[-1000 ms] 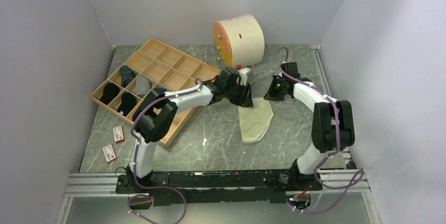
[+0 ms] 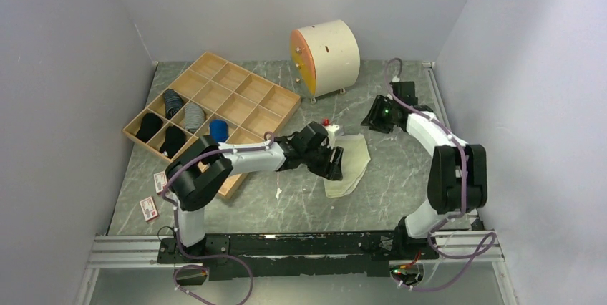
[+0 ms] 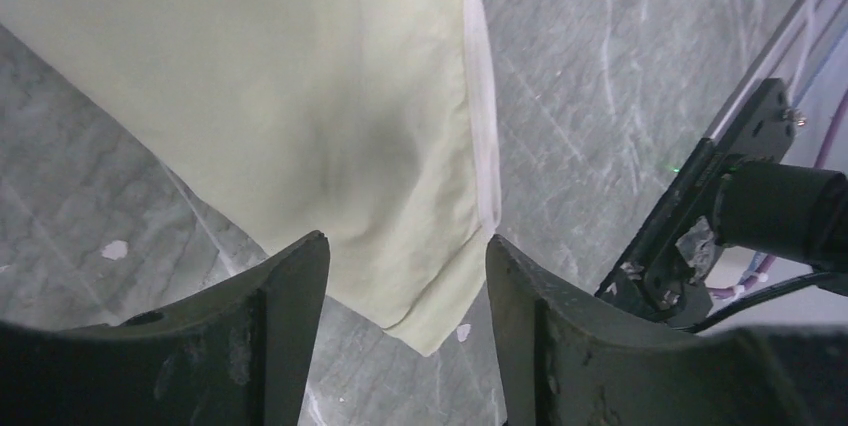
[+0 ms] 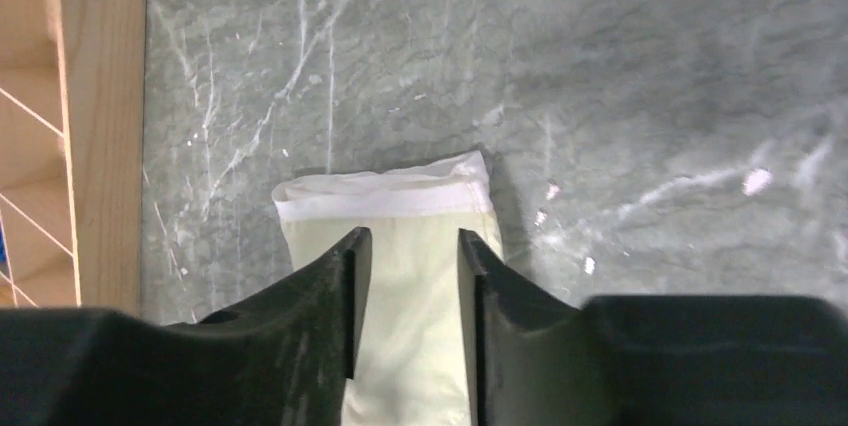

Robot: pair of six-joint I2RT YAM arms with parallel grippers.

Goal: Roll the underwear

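Pale yellow underwear (image 2: pixel 354 165) lies flat on the grey marbled table, folded into a long narrow shape. In the right wrist view its white waistband (image 4: pixel 385 201) crosses the far end. My left gripper (image 2: pixel 333 170) hovers over the front half of the cloth; in the left wrist view its fingers (image 3: pixel 300 291) stand apart, with a tapered corner of the underwear below and between them. At the upper right of the cloth, my right gripper (image 2: pixel 372 127) is part open, and its fingers (image 4: pixel 355 266) frame the cloth below without visibly gripping it.
A wooden compartment box (image 2: pixel 236 101) with rolled dark, grey and blue items stands at the left. Behind the cloth is a cream drum-shaped cabinet (image 2: pixel 333 58). Two small card boxes (image 2: pixel 149 208) lie at the far left. Table right of the cloth is clear.
My left gripper has come from the cloth's back end toward its front. The right gripper drew slightly away to the right from near the back right corner. The cloth has shifted slightly left.
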